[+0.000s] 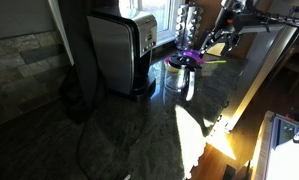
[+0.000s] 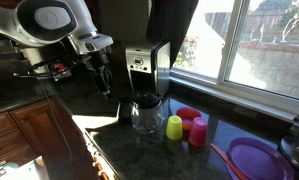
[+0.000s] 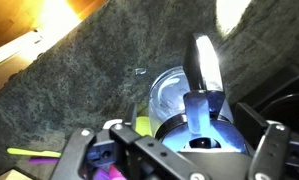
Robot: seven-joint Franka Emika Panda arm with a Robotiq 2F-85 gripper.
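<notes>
A glass coffee carafe (image 2: 147, 116) with a dark top stands upright on the dark counter. Its handle (image 1: 191, 84) faces the counter's open side in exterior view 1. From the wrist, I look down on the carafe's clear glass (image 3: 168, 93) and its long shiny handle (image 3: 201, 62). My gripper is open, and the handle's lower part appears between its fingers in that view. In exterior view 1 the gripper (image 1: 221, 45) hangs above and to the right of the carafe, apart from it. Nothing is held.
Behind the carafe is a silver and black coffee maker (image 2: 142, 66). A yellow cup (image 2: 174, 128), a pink cup (image 2: 198, 132) and a purple plate (image 2: 259, 158) lie to its side, near the window. Sunlit counter (image 1: 189, 135) in front is clear.
</notes>
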